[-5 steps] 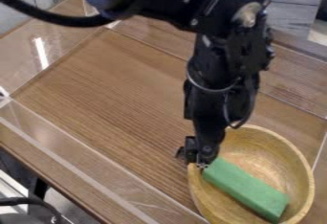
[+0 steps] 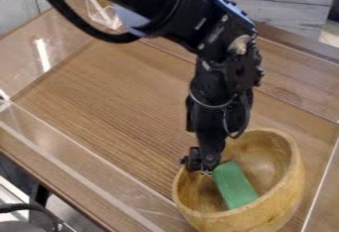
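Note:
A round wooden bowl [image 2: 276, 198] sits at the lower right with a green block [image 2: 235, 186] lying inside it. My black gripper [image 2: 207, 157] hangs down over the bowl's back-left rim, just above and behind the upper end of the green block. It is open; its fingertips are dark and partly overlap one another in this view, and nothing shows held between them.
The wooden table [image 2: 93, 97] is clear to the left and behind the bowl. A clear plastic-like edge runs along the table's near left side. Light tiled and marble-like surfaces lie at the back.
The arm looks smaller and lower in the frame. The bowl has shifted a little left, and the green block now appears more upright in angle and shorter in view.

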